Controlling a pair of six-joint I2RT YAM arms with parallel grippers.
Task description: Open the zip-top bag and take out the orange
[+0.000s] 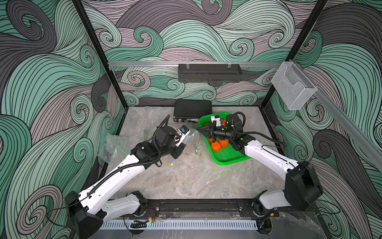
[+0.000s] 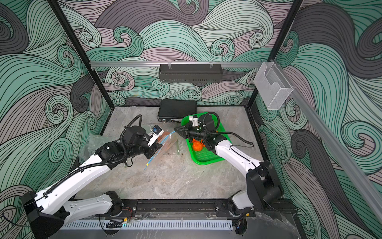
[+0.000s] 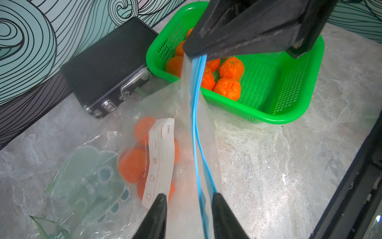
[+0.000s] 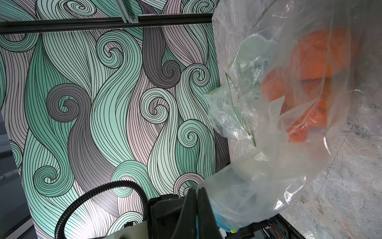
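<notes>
The zip top bag (image 3: 99, 171) with a blue zipper strip (image 3: 194, 115) holds oranges (image 3: 133, 163) behind its clear plastic, with a white label on it. My right gripper is shut at one end of the strip, holding the bag's top up; its dark tips show at the top of the left wrist view. My left gripper is part open, its fingers either side of the lower strip; whether they touch it I cannot tell.
A green basket (image 3: 294, 111) of oranges stands right of the bag. A black case (image 3: 107, 55) lies at the back. The front of the table (image 1: 207, 183) is bare.
</notes>
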